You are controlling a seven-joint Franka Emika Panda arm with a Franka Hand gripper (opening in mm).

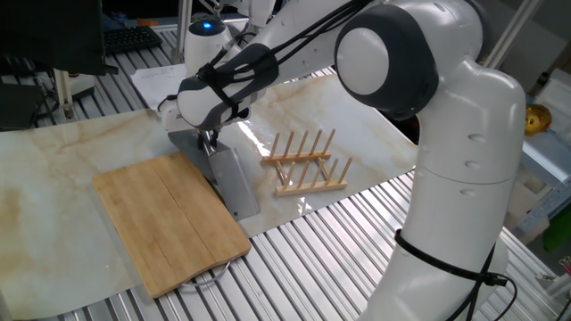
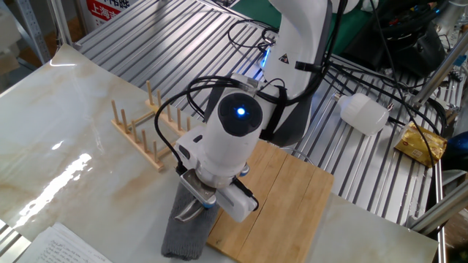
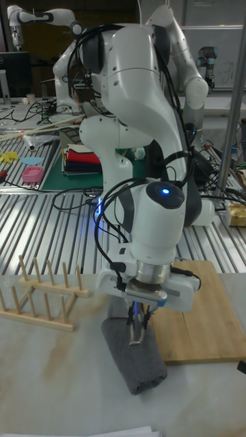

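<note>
A metal cleaver lies with its broad blade [image 1: 235,185] beside the wooden board in exterior view 1. Its shiny handle [image 3: 136,336] rests over a rolled grey towel [image 3: 139,370]. My gripper [image 3: 139,319] points down at the handle, one dark finger on either side of it. Whether the fingers press on the metal cannot be made out. From above, my wrist hides most of the cleaver, and only the handle's end [image 2: 189,212] shows over the towel [image 2: 184,237].
The wooden cutting board [image 1: 169,218] lies right against the towel and cleaver. A pegged wooden rack [image 1: 308,169] stands on the cleaver's other side, with a small gap between. Marbled sheet [image 1: 53,205] lies bare around them. Papers [image 2: 55,247] lie at the sheet's edge.
</note>
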